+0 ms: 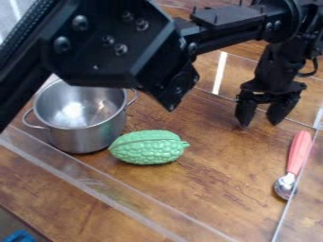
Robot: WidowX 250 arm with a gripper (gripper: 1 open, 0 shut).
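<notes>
My black gripper (263,111) hangs at the right of the camera view, low over the wooden table, its two fingertips apart with nothing visible between them. A steel pot (78,129) with two handles stands at the left. A green bumpy gourd (147,147) lies just right of the pot. An ice cream scoop (299,153) with a pink handle lies at the right, below my gripper.
The black arm crosses the upper left and hides part of the table behind it. The wooden table (190,198) is bare in the lower middle. A small blue object (19,235) shows at the bottom left corner.
</notes>
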